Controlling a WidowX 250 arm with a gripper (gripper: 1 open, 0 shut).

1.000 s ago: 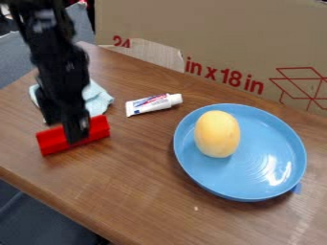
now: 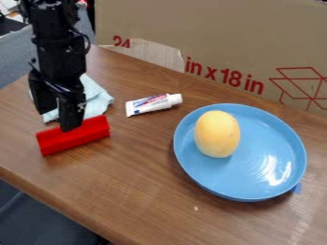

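My black gripper (image 2: pixel 61 107) hangs at the left of the table, just above a red rectangular block lying near the table's left edge. Its fingers point down and look open, with the red object below them. A light blue cloth (image 2: pixel 94 96) lies partly hidden behind the gripper. A white toothpaste tube (image 2: pixel 151 103) lies to the right of it. A yellow egg-shaped object (image 2: pixel 217 134) rests on a blue plate (image 2: pixel 243 182) at the right.
A large cardboard box (image 2: pixel 217 38) stands along the back of the table. The wooden table (image 2: pixel 153 201) is clear at the front middle. The table's edge runs along the lower left, with a dark area beyond.
My gripper has moved up from lower over the red object, which stays in about the same place. The plate, tube and yellow object have not moved.
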